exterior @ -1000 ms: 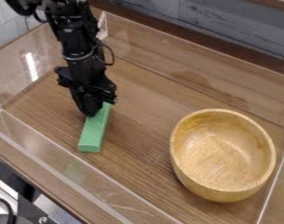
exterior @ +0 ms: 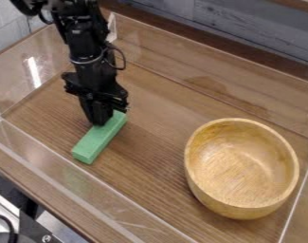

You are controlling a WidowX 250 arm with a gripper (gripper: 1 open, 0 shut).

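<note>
A flat green rectangular block (exterior: 99,141) lies on the wooden table, slanted from lower left to upper right. The black gripper (exterior: 100,110) is over its upper end, its fingertips low at that end and partly covering it. Whether the fingers are closed on the block is hard to tell.
A large pale wooden bowl (exterior: 241,171) stands at the right front of the table (exterior: 182,76). The middle and back of the table are clear. A dark cable lies at the lower left corner.
The green block has turned and shifted slightly, now slanting more, with its lower end further left. The gripper has moved a little around its upper end.
</note>
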